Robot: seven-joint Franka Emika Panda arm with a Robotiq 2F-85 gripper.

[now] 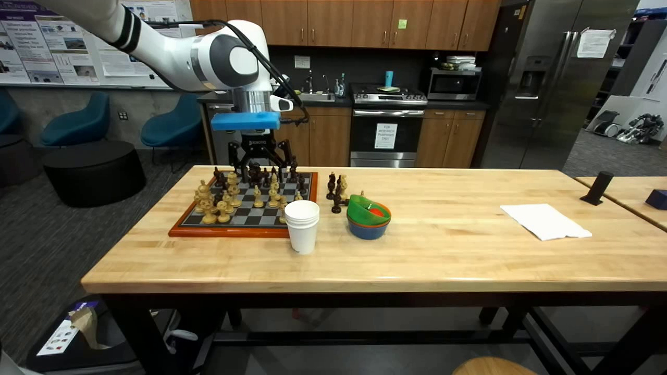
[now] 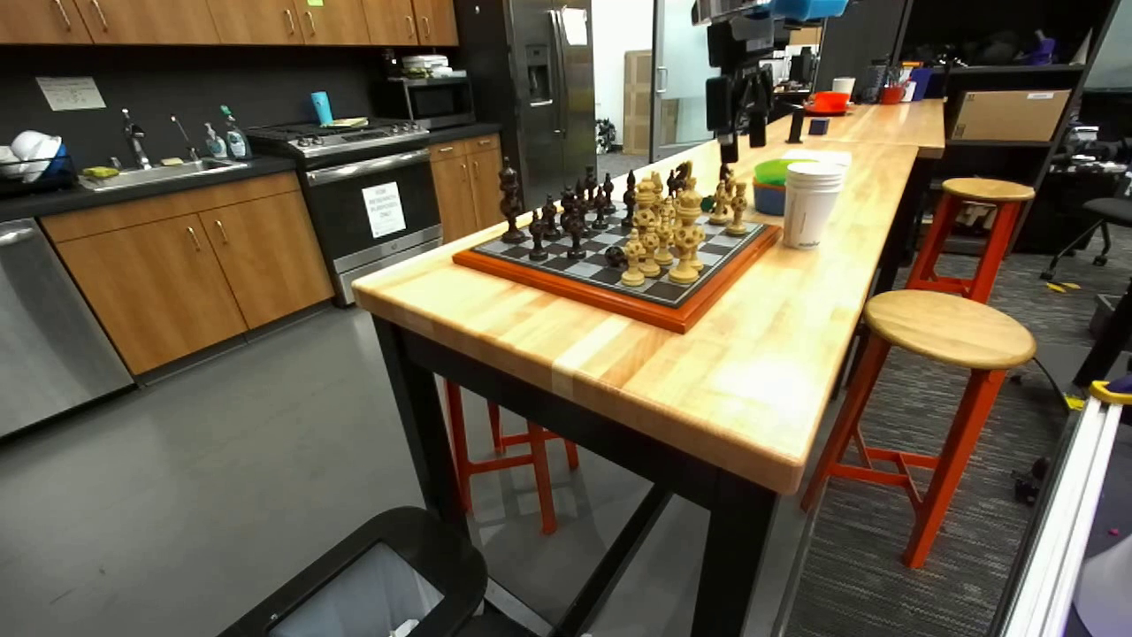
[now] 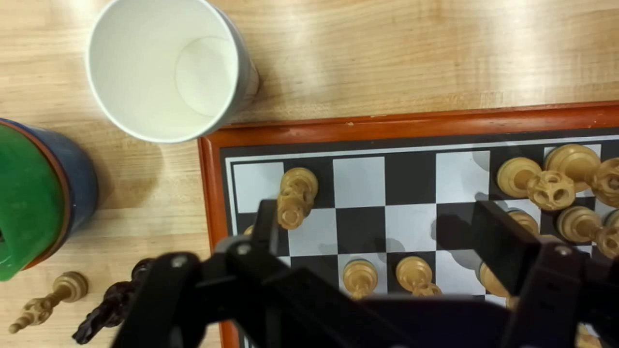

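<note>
My gripper [image 1: 267,171] hangs over the far half of the chessboard [image 1: 256,220], pointing down. In the wrist view its two dark fingers [image 3: 266,225] stand wide apart, with board squares visible in the gap. A light wooden chess piece [image 3: 299,191] stands at a corner of the board, beside one finger. Several light pieces [image 3: 552,190] are crowded past the other finger. Dark pieces [image 2: 510,200] line the far side of the board in the second exterior view. The gripper's body hides part of the board in the wrist view.
White stacked paper cups [image 1: 303,226] stand just off the board's near right corner. To their right are nested bowls [image 1: 367,228], green and blue, with a few chess pieces [image 1: 336,201] behind. Right of the bowls, the table is bare up to a white sheet [image 1: 545,221].
</note>
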